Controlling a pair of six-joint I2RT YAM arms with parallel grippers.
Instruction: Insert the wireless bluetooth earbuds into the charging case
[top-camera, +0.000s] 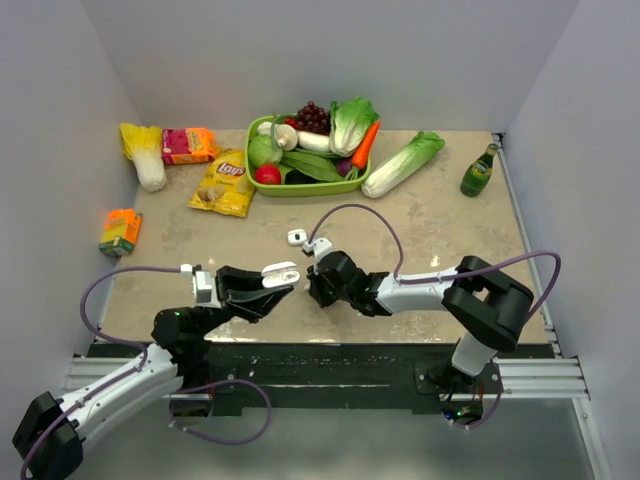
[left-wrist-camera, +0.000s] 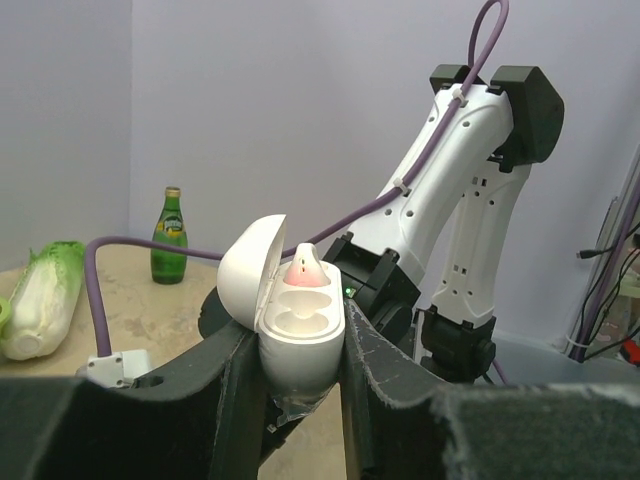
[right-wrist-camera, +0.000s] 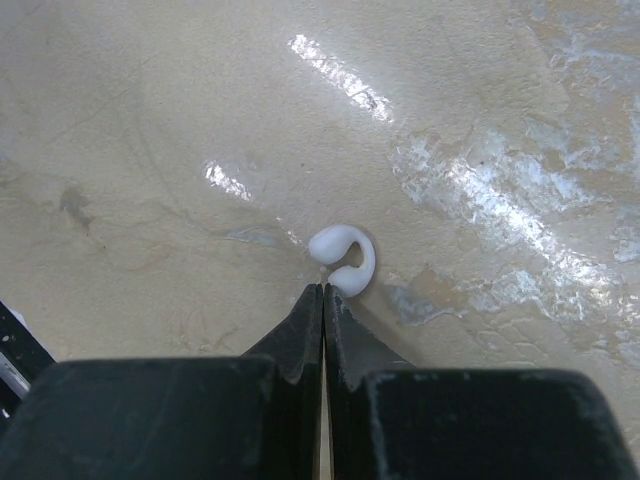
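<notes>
The white charging case (left-wrist-camera: 300, 345), its lid tipped back, is held by my left gripper, which is shut on it. One well of the case holds a pointed piece with a pinkish glow; the nearer well looks empty. In the top view the case (top-camera: 281, 276) is left of my right gripper (top-camera: 316, 290). A white C-shaped earbud (right-wrist-camera: 328, 244) lies on the table just ahead of the right fingertips (right-wrist-camera: 313, 300), close to its lower lobe. These fingers are together with nothing between them. From above, the right gripper mostly hides that earbud.
A small white item (top-camera: 297, 237) lies on the table beyond the grippers. Farther back stand a green vegetable basket (top-camera: 310, 188), a chips bag (top-camera: 222, 184), a cabbage (top-camera: 404, 164) and a green bottle (top-camera: 478, 171). The table's right half is mostly bare.
</notes>
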